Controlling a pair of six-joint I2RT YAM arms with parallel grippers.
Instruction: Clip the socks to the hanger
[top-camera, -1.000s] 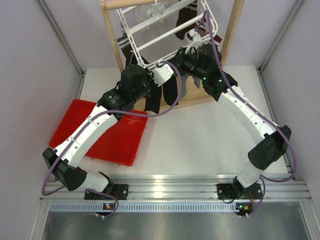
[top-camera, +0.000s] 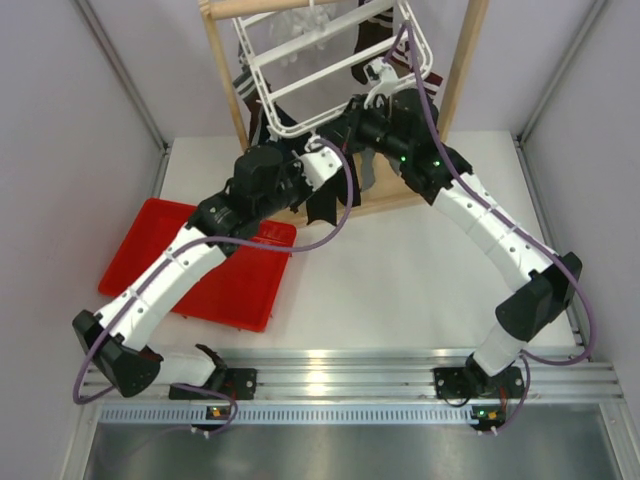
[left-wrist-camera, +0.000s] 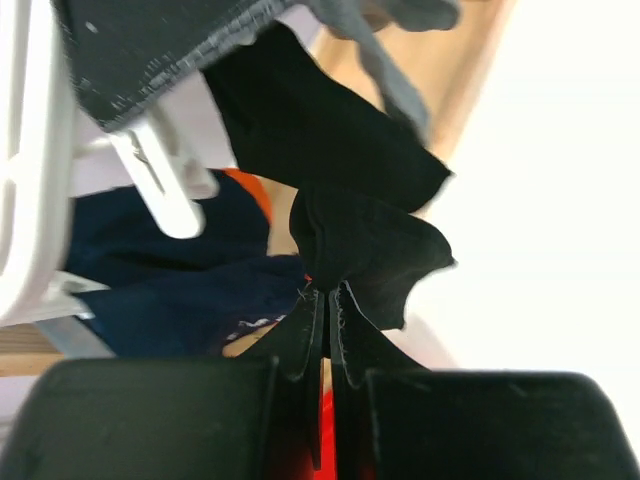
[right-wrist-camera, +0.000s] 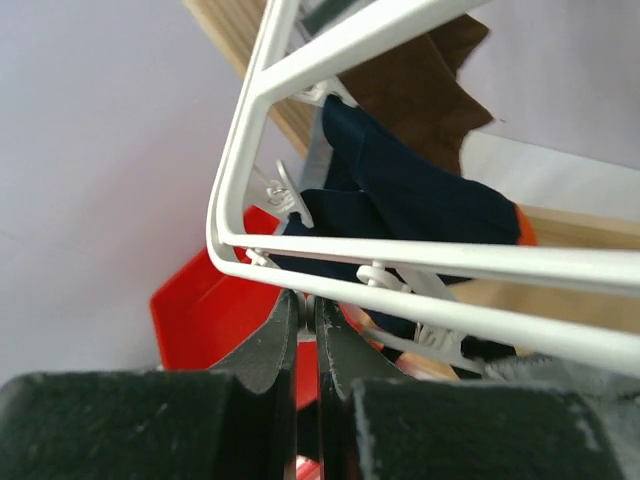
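In the left wrist view a black sock (left-wrist-camera: 365, 245) gathers in folds at the tips of my left gripper, which is shut on its edge. Another black sock length (left-wrist-camera: 300, 115) hangs just above it. A white clip (left-wrist-camera: 160, 180) is to the upper left of the fingertips, apart from the pinched cloth. My right gripper is shut on a clip hanging from the lower rail of the white hanger (right-wrist-camera: 430, 305). From above, both grippers meet near the hanger's front edge, and the left one (top-camera: 312, 165) partly hides the socks there.
Navy socks (right-wrist-camera: 400, 190) with an orange patch and a brown sock (right-wrist-camera: 415, 95) hang from the hanger. A wooden stand (top-camera: 225, 75) frames it. The red bin (top-camera: 225, 290) lies at the left. The table's right front is bare.
My left arm has shifted slightly down and left, its elbow lower than before. The dark cloth below the hanger hangs in a different shape. My right arm looks nearly still.
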